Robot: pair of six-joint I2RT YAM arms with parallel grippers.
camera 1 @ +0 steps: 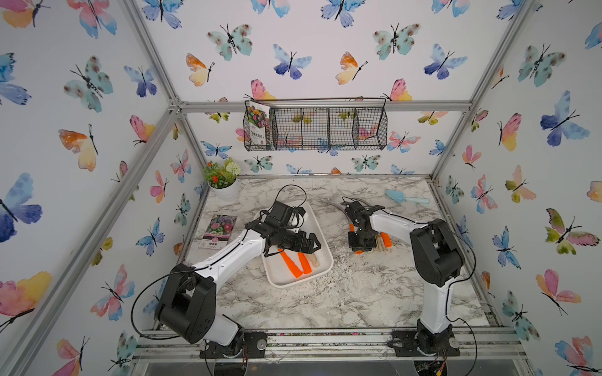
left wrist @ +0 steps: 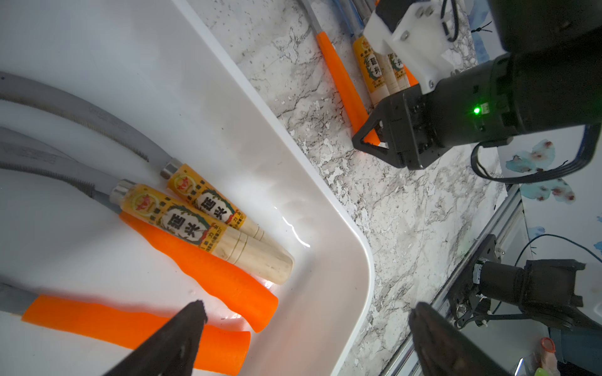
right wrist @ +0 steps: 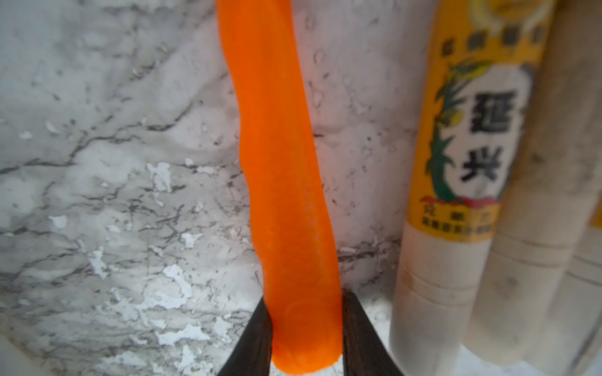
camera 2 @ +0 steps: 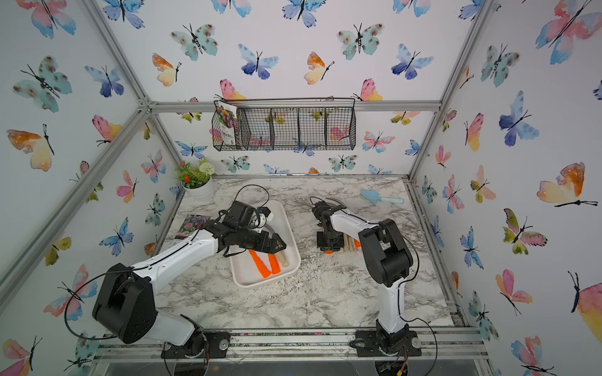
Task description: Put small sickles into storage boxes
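Observation:
My right gripper is down on the handle end of an orange-handled sickle point(right wrist: 282, 163) on the marble table, its fingers either side of the handle; how tightly they close is unclear. Wooden-handled sickles with yellow labels point(right wrist: 467, 156) lie just right of it. My left gripper point(camera 1: 304, 243) stands open over the white tray point(left wrist: 338, 250), which holds orange-handled sickles point(left wrist: 194, 263) and wooden-handled sickles point(left wrist: 207, 228), with nothing between its fingers.
A potted plant point(camera 1: 222, 185) and seed packet point(camera 1: 218, 232) are at the left. A blue trowel point(camera 1: 401, 197) lies back right, and a wire basket point(camera 1: 315, 128) hangs behind. The front middle of the table is largely clear.

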